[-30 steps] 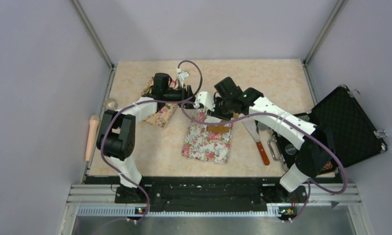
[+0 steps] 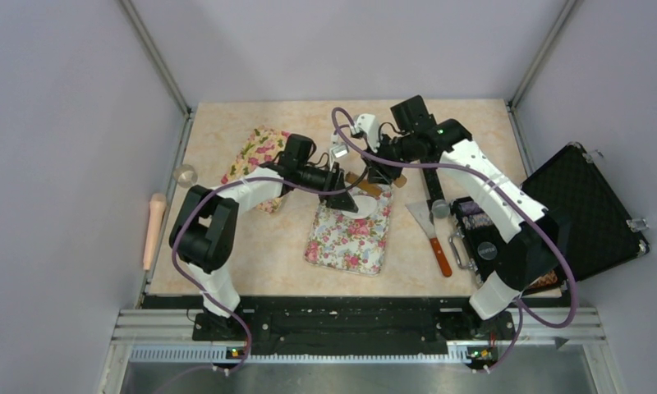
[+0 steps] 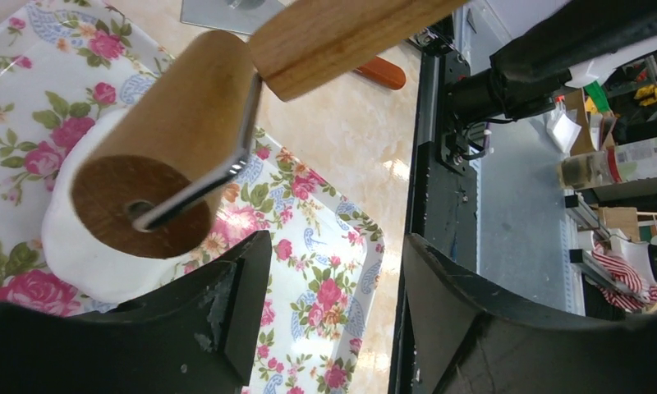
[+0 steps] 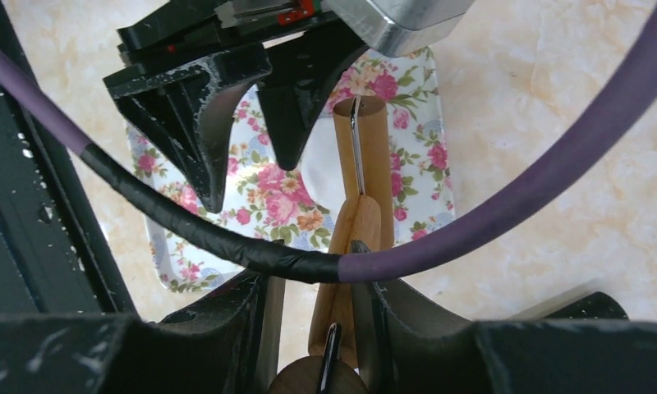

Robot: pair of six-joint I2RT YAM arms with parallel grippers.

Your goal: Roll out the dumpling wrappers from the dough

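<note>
My right gripper is shut on a wooden roller by its handle; in the left wrist view the roller's cylinder hangs over a round white dough wrapper on the floral tray. My left gripper stands open with nothing between its fingers, over the tray beside the roller and dough. In the right wrist view it appears just left of the roller, partly over the white round.
A second floral tray lies at left rear. A scraper, an open black case and a metal handle crowd the right side. A purple hose crosses the right wrist view. A wooden rolling pin lies at the table's front left.
My right arm has moved back and up with the roller, uncovering more of the white round. My left gripper has moved right and toward the front, over the tray.
</note>
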